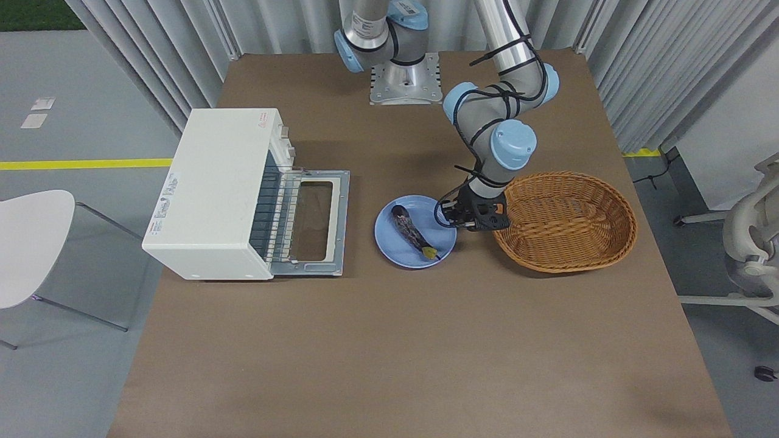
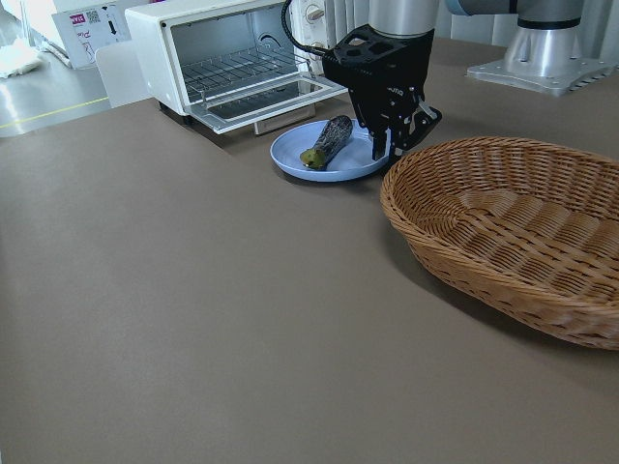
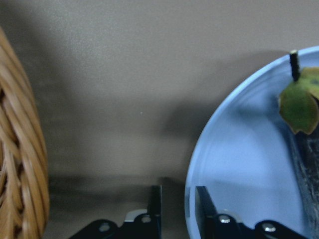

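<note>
My gripper hangs low at the rim of the blue plate (image 1: 394,241), on the basket side; in the wrist view its two fingers stand apart, one either side of the rim, open. A dark eggplant (image 1: 411,230) with a green cap (image 3: 299,107) lies on the plate. The wicker basket (image 1: 566,222) is beside the plate to the right in the front view, at the left edge of the wrist view.
A white toaster oven (image 1: 204,190) lies left of the plate, its glass door (image 1: 337,222) folded down. My own arm (image 1: 405,80) stands at the back. The front of the table (image 1: 423,350) is clear.
</note>
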